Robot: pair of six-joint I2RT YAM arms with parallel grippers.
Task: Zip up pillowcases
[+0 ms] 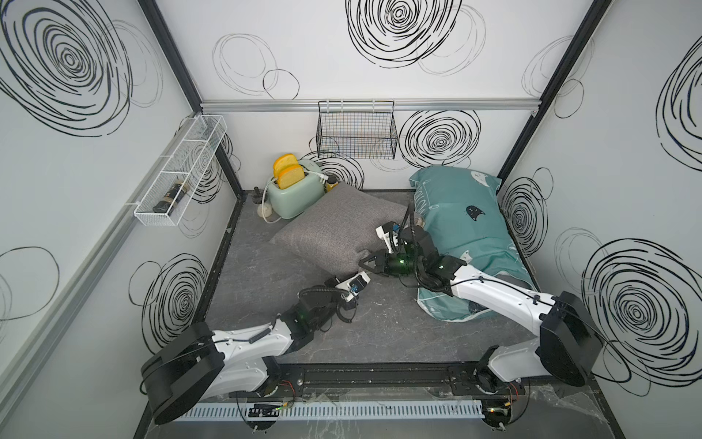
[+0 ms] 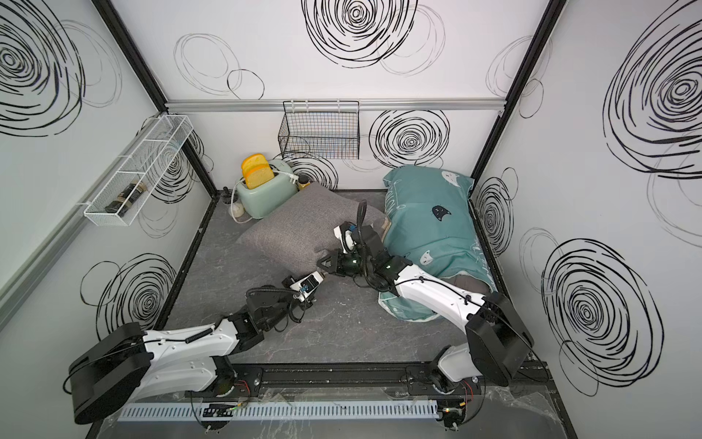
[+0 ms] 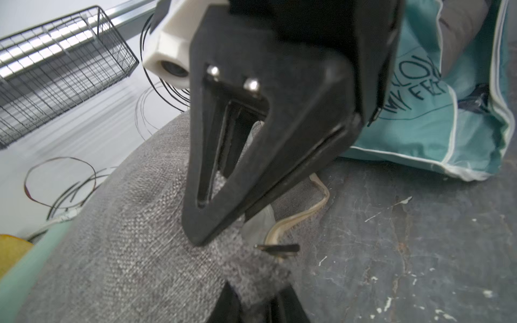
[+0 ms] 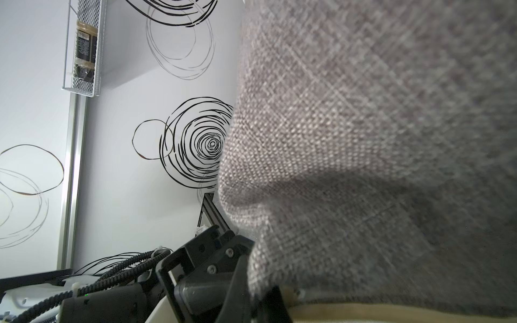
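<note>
A grey woven pillowcase [image 1: 329, 226] lies mid-table, its front corner between my two grippers. In the left wrist view a pale zipper tape [image 3: 290, 220] with a dark pull [image 3: 277, 248] runs along its edge, with my left gripper's fingertips at the frame's bottom around the cloth corner; whether they grip is unclear. My right gripper [image 1: 365, 263] is shut at that corner, seen from above it in the left wrist view; what its tips pinch is hard to tell. A teal pillowcase [image 1: 460, 212] with cat faces lies on the right.
A mint toaster [image 1: 296, 197] with yellow slices stands back left. Wire baskets [image 1: 357, 139] hang on the back and left walls. The grey tabletop [image 1: 248, 285] is bare at front left.
</note>
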